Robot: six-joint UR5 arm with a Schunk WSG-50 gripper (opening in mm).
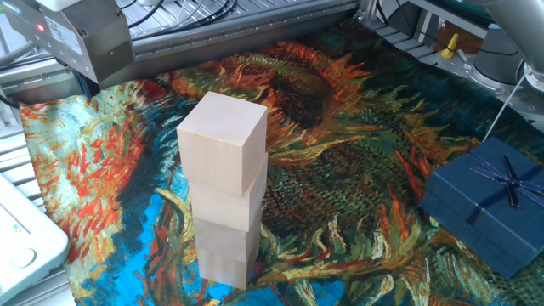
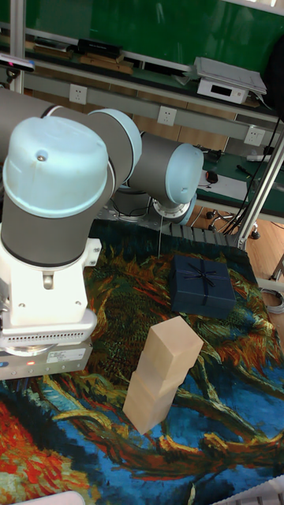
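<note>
Several pale wooden cubes [image 1: 223,144] stand stacked in one upright column on the painted cloth, their edges slightly out of line. From the other side, in exterior view 3, the same wooden stack [image 2: 164,370] appears to the right of the arm. My gripper [image 1: 83,85] is at the upper left of exterior view 2, apart from the stack. Its grey housing shows, with only a dark bit of finger below; how the fingers stand is hidden. Nothing can be seen hanging from it.
A dark blue gift box [image 1: 493,200] with a ribbon sits on the cloth to the right of the stack. A white device [image 1: 30,242] lies at the left edge. Between stack and box the patterned cloth [image 1: 340,187] is clear.
</note>
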